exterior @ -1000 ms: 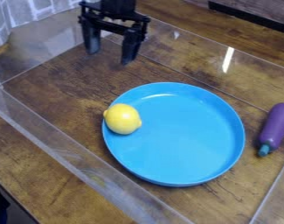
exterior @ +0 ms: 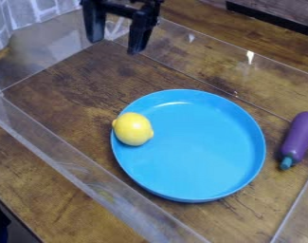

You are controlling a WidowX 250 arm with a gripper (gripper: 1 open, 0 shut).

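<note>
My black gripper [exterior: 117, 34] is at the top of the camera view, its two fingers apart with nothing visible between them, above the back left of the wooden surface. A round yellow object, like a lemon [exterior: 132, 128], rests on the left side of a blue plate [exterior: 201, 152]. A purple toy eggplant [exterior: 298, 138] with a teal tip lies to the right of the plate.
A clear wall [exterior: 67, 166] runs along the front left of the work area, with more clear edges at the back and right. The wooden surface [exterior: 74, 90] left of and behind the plate is clear.
My gripper has moved up in the picture and slightly left, so more of it is cut off by the top edge. The plate and objects are unchanged.
</note>
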